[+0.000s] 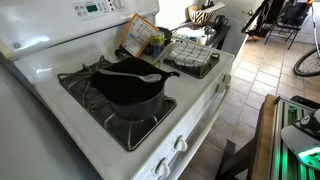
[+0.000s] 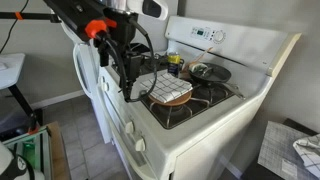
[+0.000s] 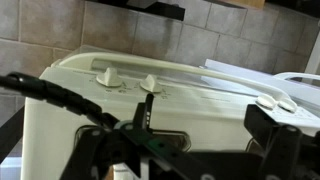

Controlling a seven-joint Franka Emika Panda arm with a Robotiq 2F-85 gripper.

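Note:
In the wrist view my gripper is open, its dark fingers far apart with nothing seen between them. It hangs over the front of a white stove with white knobs. In exterior view 1 a black pot stands on the near burner, a light-coloured spoon lying across its top. A checkered cloth lies over the other burner. Exterior view 2 shows a checkered cloth over an orange-brown pan; the fingertips are hard to make out there.
An upright picture or book leans at the back of the stove. A black cable crosses the wrist view. Tiled floor lies open in front of the stove. A patterned cloth-covered surface stands to one side.

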